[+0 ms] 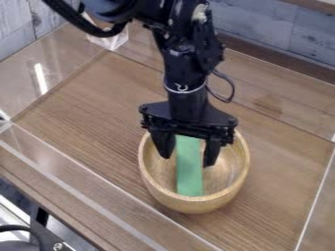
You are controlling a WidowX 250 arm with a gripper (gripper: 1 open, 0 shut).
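The black gripper (189, 142) hangs over a light wooden bowl (186, 203), open, its two fingers reaching down inside the rim. A green oblong object (189, 176) stands out against the bowl's interior between and below the fingers; its upper end is partly hidden by the gripper. I cannot tell whether the fingers touch it.
The wooden table (85, 127) is clear left and right of the bowl. A small white object (112, 37) stands at the back left, partly behind the arm. Grey plank walls border the back, and cables lie at the lower left edge.
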